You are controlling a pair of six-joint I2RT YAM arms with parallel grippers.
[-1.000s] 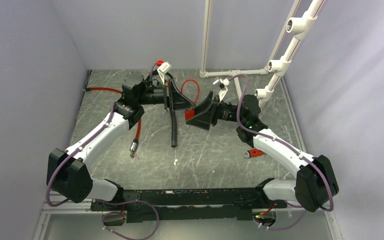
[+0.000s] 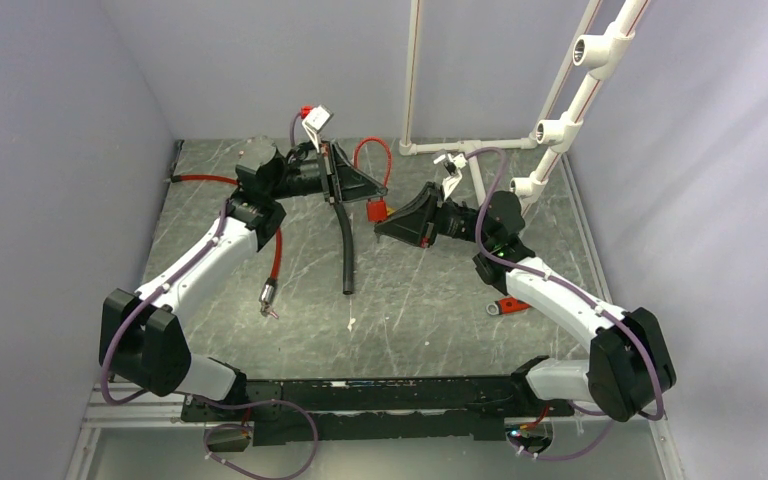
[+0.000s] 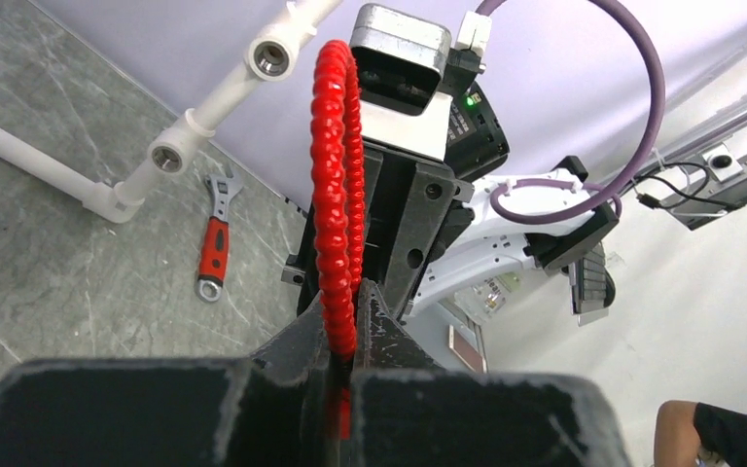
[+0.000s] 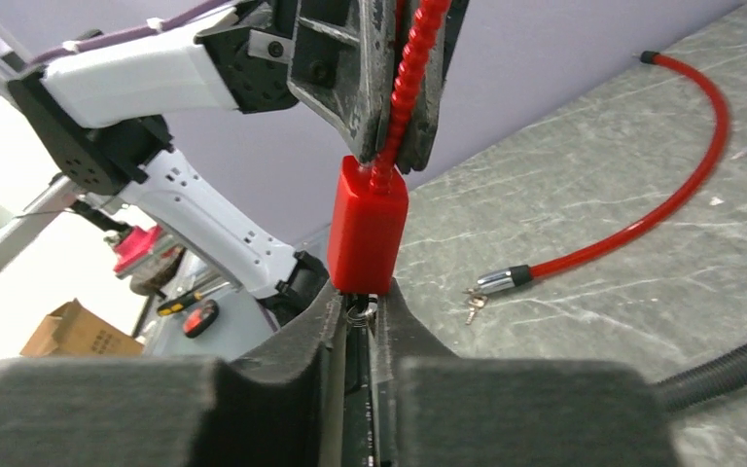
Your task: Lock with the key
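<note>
A red padlock (image 2: 377, 211) with a long red cable shackle (image 3: 333, 195) hangs in the air between the two arms. My left gripper (image 2: 380, 193) is shut on the shackle, close above the lock body. In the right wrist view the red body (image 4: 368, 229) is seen below the left fingers (image 4: 370, 78). Right under the body sits a small metal ring (image 4: 360, 313), at the tips of my right gripper. The right fingers stand close together with a narrow slit between; whether they grip the ring or a key is unclear. The keyhole is hidden.
On the floor at the left lies a red cable lock (image 4: 632, 229) with keys (image 4: 476, 305) at its end. A black hose (image 2: 347, 250) lies in the middle, a red-handled wrench (image 3: 214, 248) at the right. White pipes (image 2: 550, 150) stand at the back right.
The left gripper and the padlock have shifted up and left in the top view. The right gripper's fingers, spread earlier, have drawn together below the padlock.
</note>
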